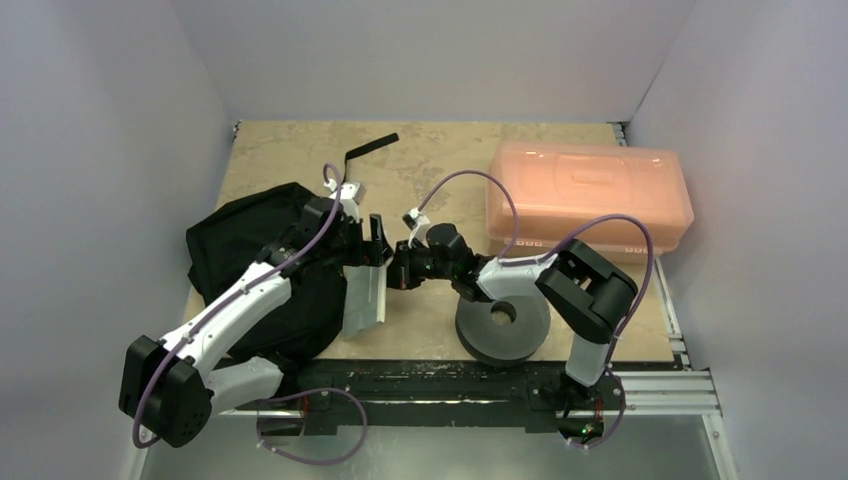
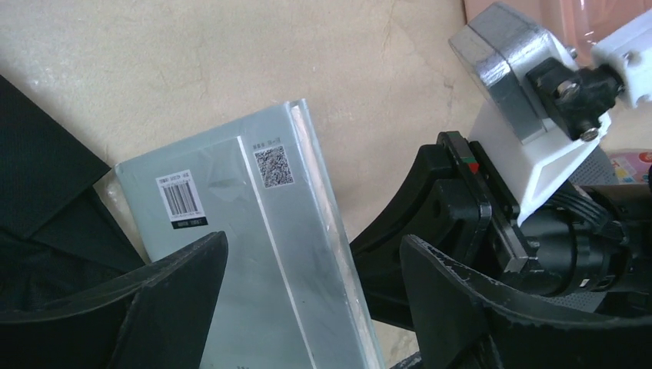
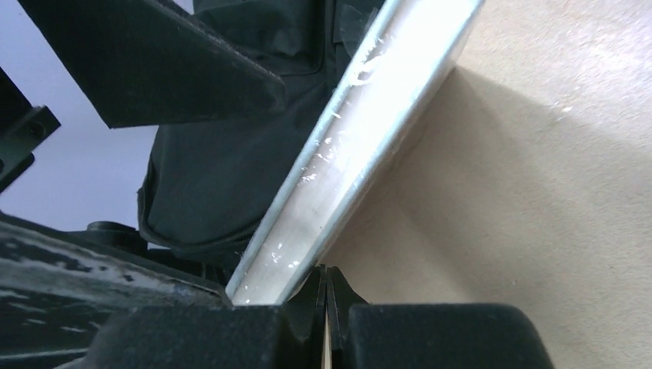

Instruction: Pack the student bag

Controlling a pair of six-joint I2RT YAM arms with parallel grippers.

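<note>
The black bag [image 1: 235, 240] lies on the left of the table. A grey-blue book [image 1: 361, 300] is beside its right edge, its barcode cover turned toward my left wrist camera and its pale long edge [image 3: 346, 154] tilted in the right wrist view. My left gripper [image 1: 382, 240] stands open, with the book [image 2: 238, 231] visible past and between its spread fingers in the left wrist view. My right gripper is shut, its fingertips pressed together with nothing between them; the book is outside them, just to their left.
A clear orange-pink box [image 1: 590, 195] is at the back right. A dark grey round object [image 1: 480, 340] with a centre hole lies beneath the right arm. A black strap [image 1: 372, 146] reaches out behind the bag. Bare table [image 1: 440, 150] shows at back centre.
</note>
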